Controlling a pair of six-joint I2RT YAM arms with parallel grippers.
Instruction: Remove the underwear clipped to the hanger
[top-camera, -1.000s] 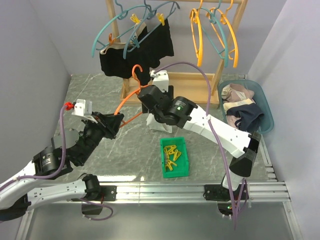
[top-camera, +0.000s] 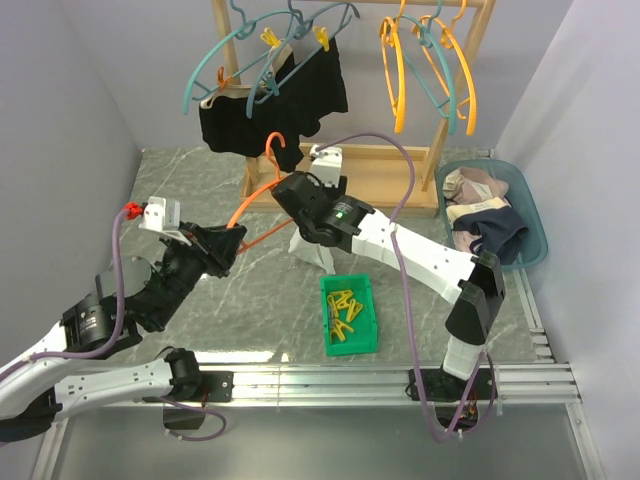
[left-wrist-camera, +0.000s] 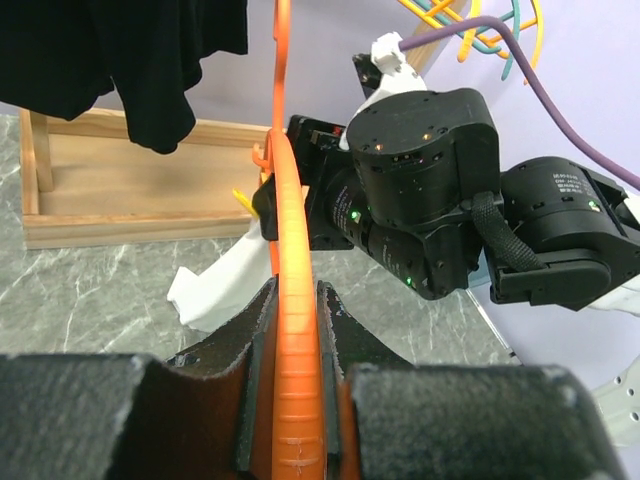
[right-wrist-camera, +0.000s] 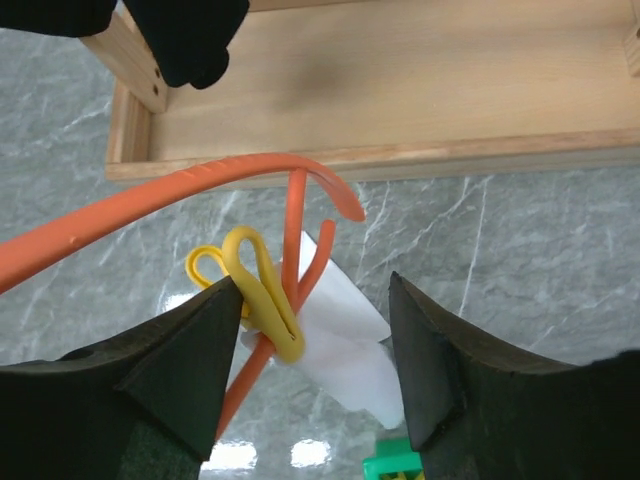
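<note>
An orange hanger is held up over the floor, with my left gripper shut on one side of it. White underwear hangs from its lower bar, where a yellow clip grips the cloth in the right wrist view. My right gripper is partly open around this spot. Its left finger lies close against the clip and bar, while the right finger stands apart with a gap. Seen from the left wrist, the underwear dangles beside my right gripper, whose fingertips are partly hidden by the hanger.
A green box of yellow clips sits on the marbled floor. A blue-grey basket with clothes stands at the right. Behind is a wooden rack with hangers and black garments. Floor between box and left arm is clear.
My right arm has shifted left, its gripper edging toward the hanger. The white underwear hangs slightly differently, reaching lower. My left arm and the hanger stay nearly still.
</note>
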